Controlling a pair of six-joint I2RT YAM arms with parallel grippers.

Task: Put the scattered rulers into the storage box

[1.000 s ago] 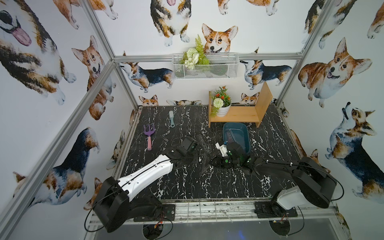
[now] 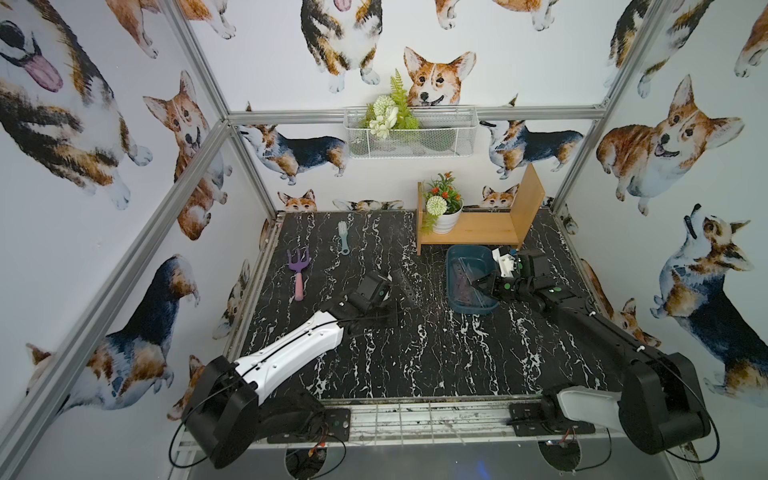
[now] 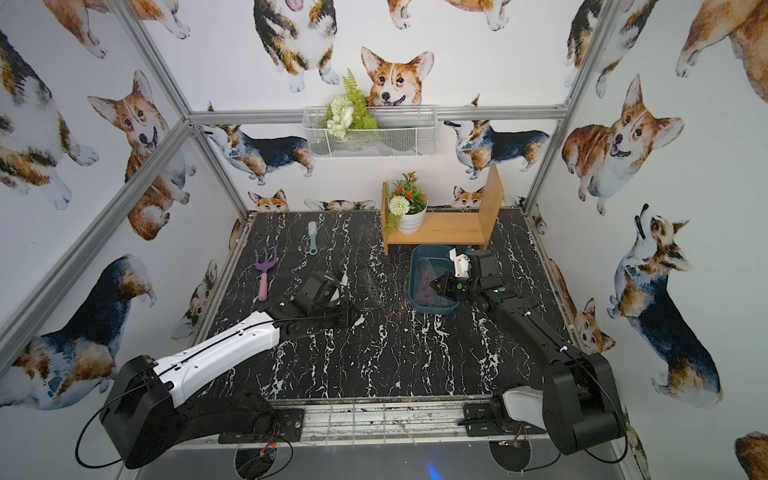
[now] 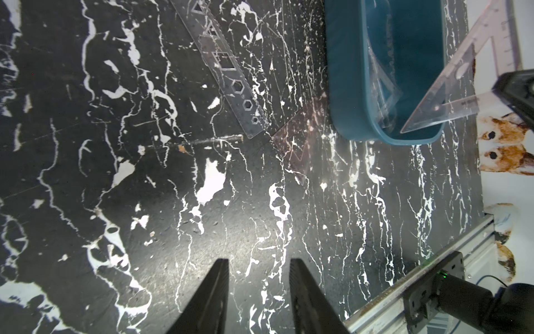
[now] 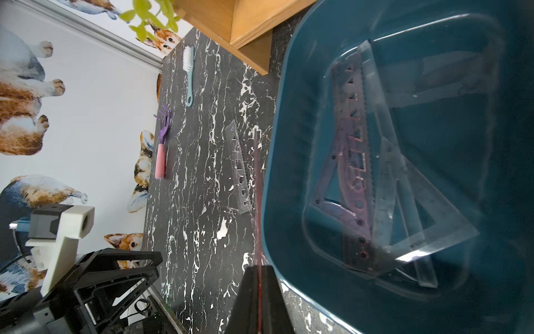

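Note:
My right gripper is shut on a clear pinkish triangle ruler, seen edge-on in the right wrist view. It is held up at the near rim of the blue storage box (image 4: 347,72). Inside the box lie a purple ruler (image 5: 351,139) and clear rulers, one a triangle (image 5: 439,222). A clear straight ruler (image 4: 225,64) with cut-out shapes lies on the table left of the box. Another faint pinkish triangle (image 4: 300,139) lies between that ruler and the box. My left gripper stands open over bare table, nothing between its fingers.
Behind the box stands a wooden shelf (image 2: 480,228) with a potted plant (image 2: 445,209). A purple garden fork (image 2: 298,272) and a blue brush (image 2: 344,237) lie at the back left. The table's front middle is clear.
The right gripper has carried the triangle ruler from the table's middle rightward and back to the box. The left arm has shifted only slightly.

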